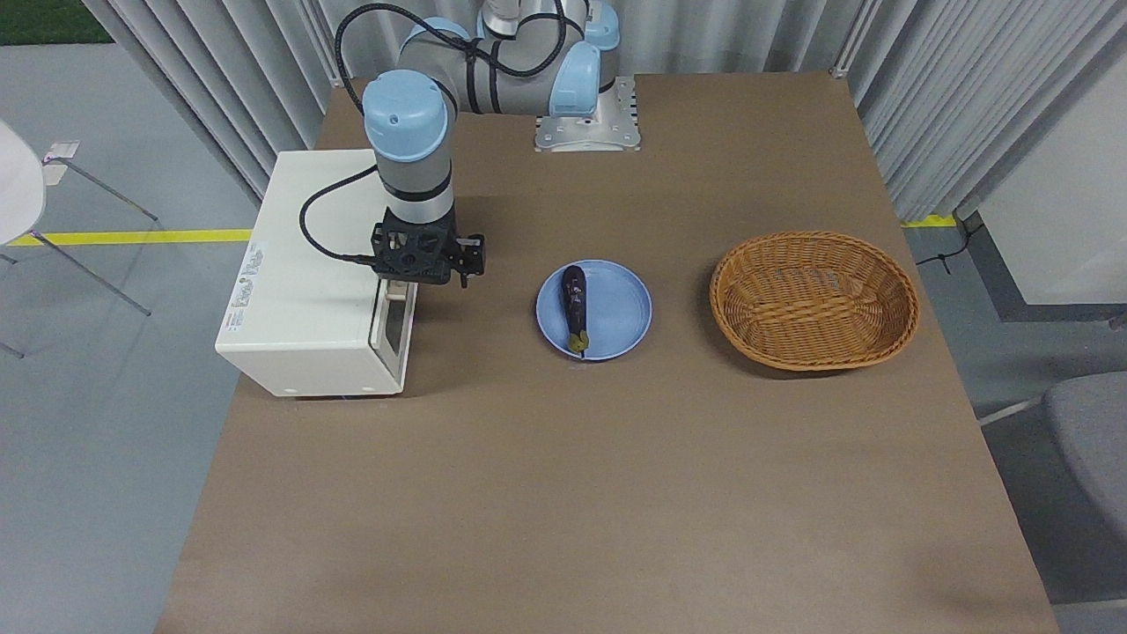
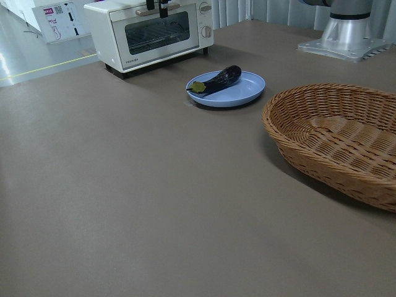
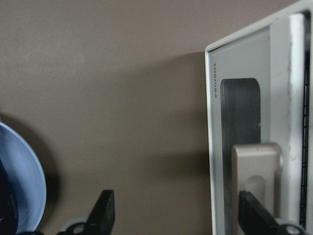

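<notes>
A white Toshiba toaster oven stands on the table's left. My gripper is at the oven's front; its fingers are wide apart, one against the beige door handle, the other over bare table. The left view shows the gripper's black fingertips by the handle. The door top appears slightly out from the body. A dark eggplant lies on a blue plate right of the oven.
A wicker basket sits on the right of the table. The near half of the brown table is clear. The arm's metal base plate is at the back.
</notes>
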